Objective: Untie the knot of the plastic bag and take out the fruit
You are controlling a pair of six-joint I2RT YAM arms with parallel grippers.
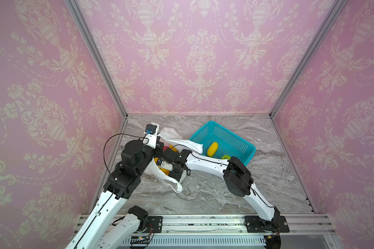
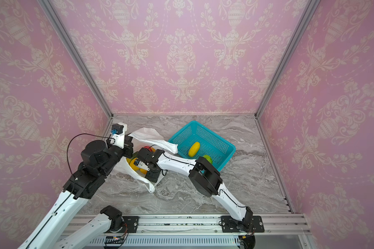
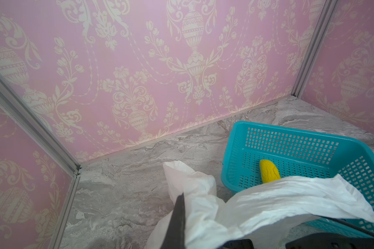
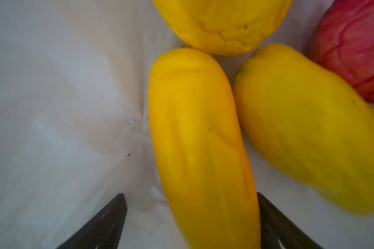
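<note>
The white plastic bag [image 1: 182,142] lies wide open, with several fruits inside. In the right wrist view, a long yellow fruit [image 4: 199,124] stretches between the spread fingers of my right gripper, which is open inside the bag. A second yellow fruit [image 4: 307,120] lies against it, with another yellow one [image 4: 228,25] and a red fruit [image 4: 353,45] beyond. My left gripper is shut at the bag's left side, the film gathered at its fingers. Its tips are partly hidden by the plastic.
To the right of the bag stands a turquoise basket [image 1: 236,140], holding a yellow fruit [image 1: 212,149] and a green fruit [image 1: 225,157]. One bag flap reaches the basket's near left rim. The right arm passes in front of the basket. Grey tabletop [image 1: 207,195] is clear in front.
</note>
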